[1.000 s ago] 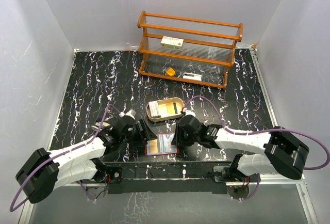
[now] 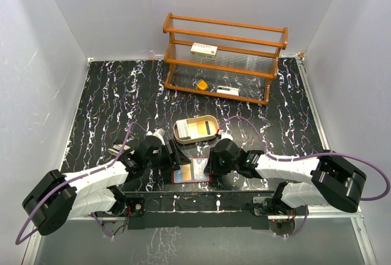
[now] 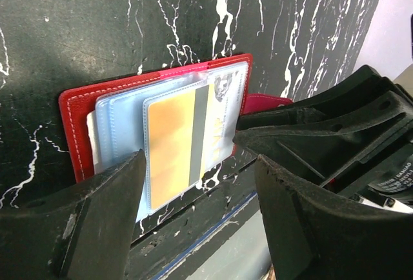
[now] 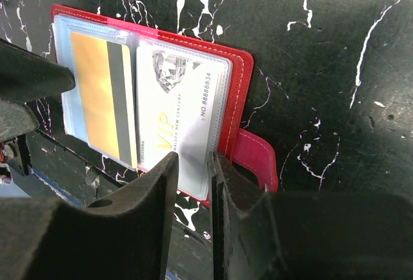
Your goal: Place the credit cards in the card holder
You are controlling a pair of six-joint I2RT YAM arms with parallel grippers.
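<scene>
The red card holder (image 2: pixel 192 177) lies open at the table's front edge, with clear sleeves (image 4: pixel 64 73). A gold card (image 3: pixel 171 151) sits in the left sleeve; a white VIP card (image 4: pixel 169 102) sits in the right one. My left gripper (image 2: pixel 177 155) is open over the holder's left side, its fingers either side of the gold card in its wrist view. My right gripper (image 2: pixel 211 161) is at the holder's right edge, fingertips at the white card's lower edge; the right wrist view shows a narrow gap between them.
A tan tray (image 2: pixel 201 119) with more cards lies just behind the holder. A wooden rack (image 2: pixel 220 69) with small boxes stands at the back. The table's sides are mostly clear; its front edge is close below the holder.
Since about a second ago, my left gripper has shifted slightly right and my right gripper slightly too. The holder stays in place.
</scene>
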